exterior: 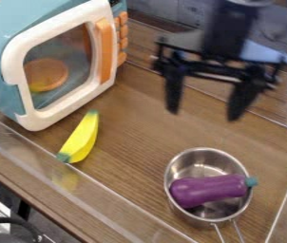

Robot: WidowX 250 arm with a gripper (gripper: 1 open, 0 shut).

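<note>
My gripper (210, 81) is raised high at the top right, blurred, its dark fingers spread open with nothing visible between them. A purple eggplant (207, 190) lies in a steel pot (184, 161) at the bottom right, below the gripper. A yellow banana (80, 138) lies on the wooden counter at the left.
A toy microwave (19, 43) with a light-blue body and white door stands at the upper left, an orange disc inside. The middle of the counter (140, 142) is clear. A dark cable runs at the lower left corner.
</note>
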